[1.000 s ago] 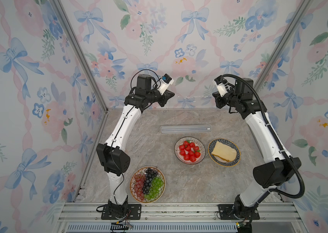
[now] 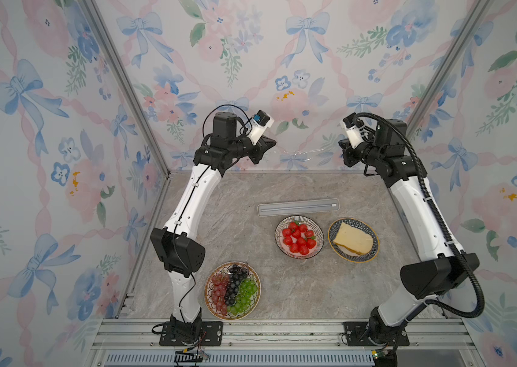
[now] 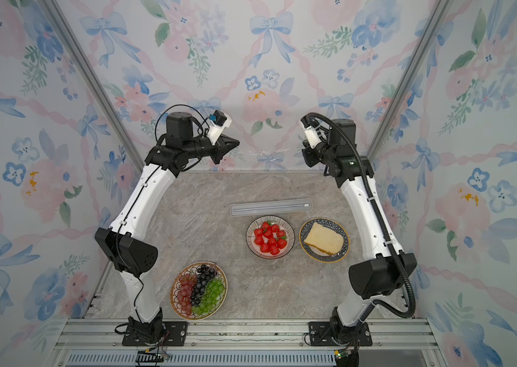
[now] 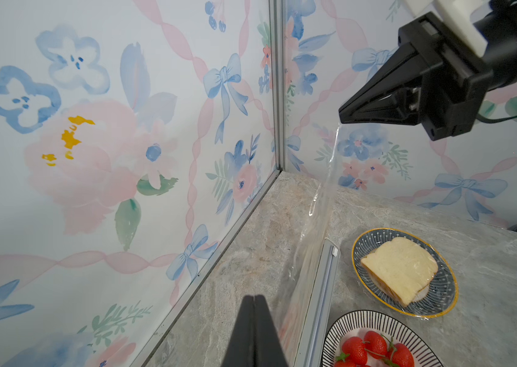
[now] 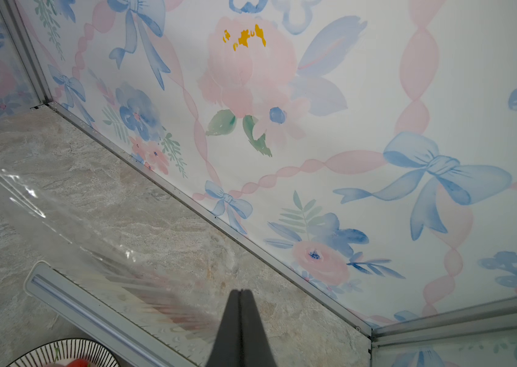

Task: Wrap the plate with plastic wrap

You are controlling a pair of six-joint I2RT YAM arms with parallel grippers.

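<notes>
A clear sheet of plastic wrap (image 2: 301,153) hangs stretched in the air between my left gripper and my right gripper, both shut on its ends high above the back of the table. Below it lie a long grey wrap dispenser (image 2: 298,206), a plate of strawberries (image 2: 299,237) and, to its right, a blue-rimmed plate (image 3: 341,247) with a bread slice (image 3: 322,237). The right gripper's tip holding the film also shows in the left wrist view.
A plate of grapes (image 2: 232,290) sits at the front left beside the left arm. The centre front of the table is clear. Patterned walls enclose the back and sides.
Both grippers have risen slightly and the right one has moved a little right, widening the span of film. The dispenser has shifted slightly right and now sits at a slight tilt.
</notes>
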